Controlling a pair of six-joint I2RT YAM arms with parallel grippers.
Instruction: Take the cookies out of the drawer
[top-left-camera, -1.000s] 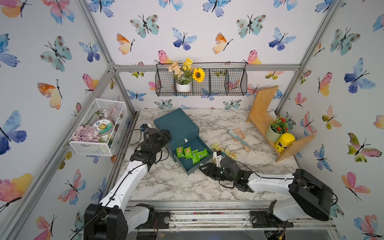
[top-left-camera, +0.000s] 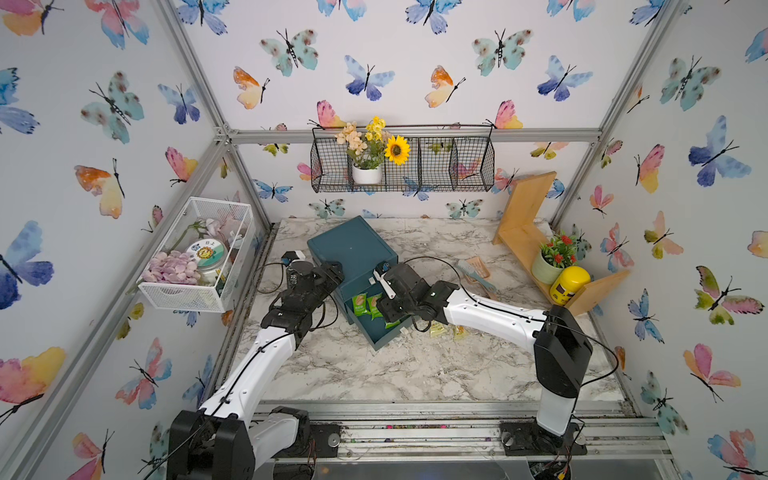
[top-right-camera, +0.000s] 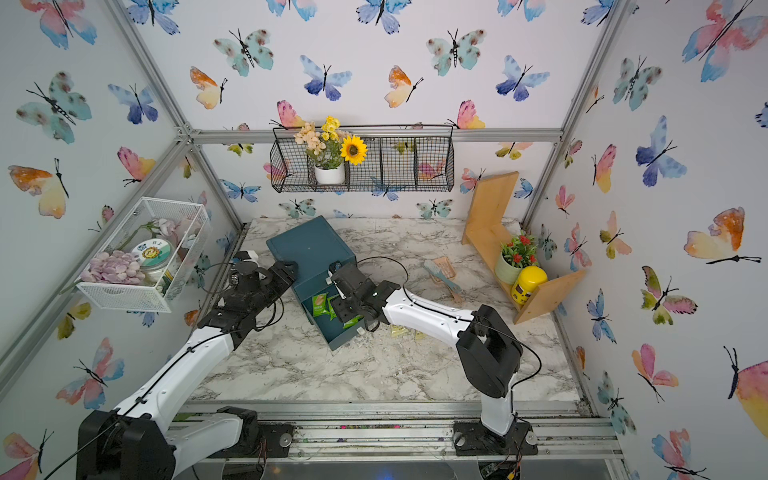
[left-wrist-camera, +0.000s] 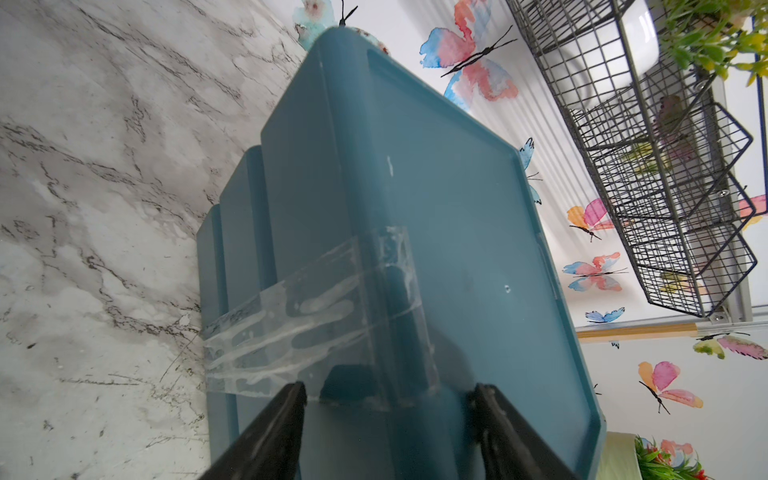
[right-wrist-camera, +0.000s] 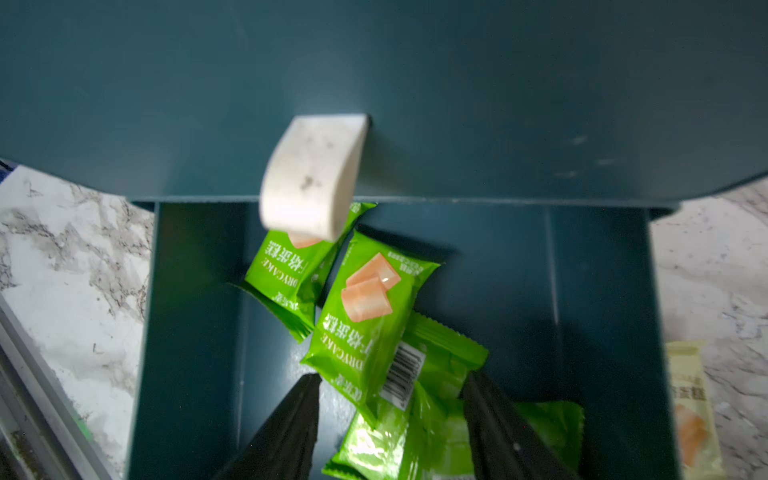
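A teal drawer unit (top-left-camera: 352, 249) stands mid-table, its lower drawer (right-wrist-camera: 588, 320) pulled out. Green cookie packets lie inside: one leaning packet (right-wrist-camera: 368, 308), another packet (right-wrist-camera: 280, 276) partly behind the white handle tab (right-wrist-camera: 312, 176), and overlapping packets (right-wrist-camera: 520, 424) near the drawer's front. Over the drawer, my right gripper is open; its fingers (right-wrist-camera: 292, 428) are spread above the packets with none visibly gripped. My left gripper is open at the unit's taped corner, fingers on either side of the edge. Whether they touch it is unclear.
Yellowish packets (right-wrist-camera: 692, 408) lie on the table right of the drawer. Behind them are a blue-handled brush (top-left-camera: 475, 273) and a wooden shelf (top-left-camera: 520, 232) with a plant and yellow bottle. The front of the table is clear.
My right arm has swung up and left from beside the drawer's front to over the drawer, covering some packets in the top left view. The left arm and drawer unit look still.
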